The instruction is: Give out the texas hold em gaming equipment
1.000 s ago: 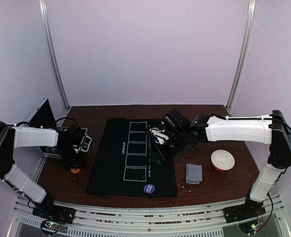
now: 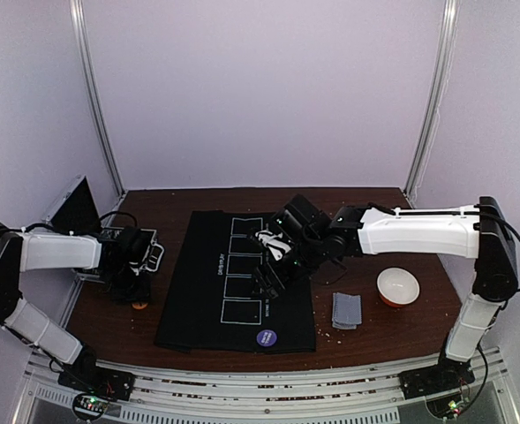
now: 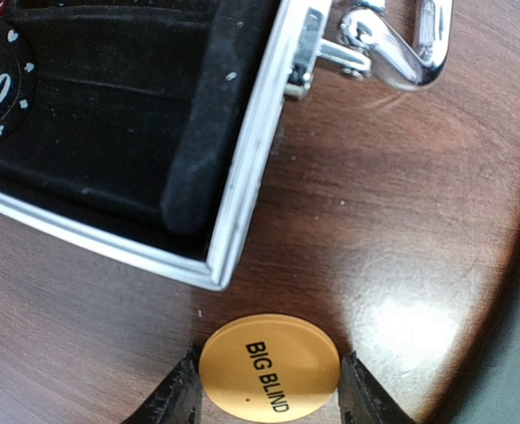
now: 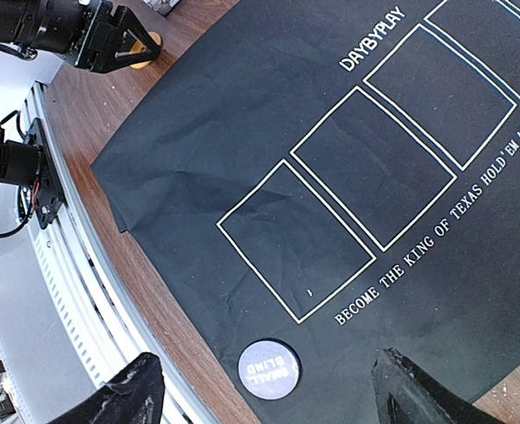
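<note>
An orange BIG BLIND disc (image 3: 268, 368) lies on the wooden table beside the silver chip case (image 3: 109, 243); my left gripper (image 2: 134, 291) has its fingertips at either side of it, apparently touching or nearly so. The purple SMALL BLIND disc (image 4: 268, 369) lies on the black DAYBYPLAY mat (image 4: 171, 150) near its front edge. My right gripper is open above the mat, with nothing held.
A stack of grey cards (image 2: 346, 311) lies right of the mat, and a white bowl (image 2: 397, 284) behind it. The table is bare along its back right. A rail runs along the front edge.
The left gripper has moved slightly right, and the orange disc has shifted a little with it. The right gripper has moved slightly left and toward the front over the mat.
</note>
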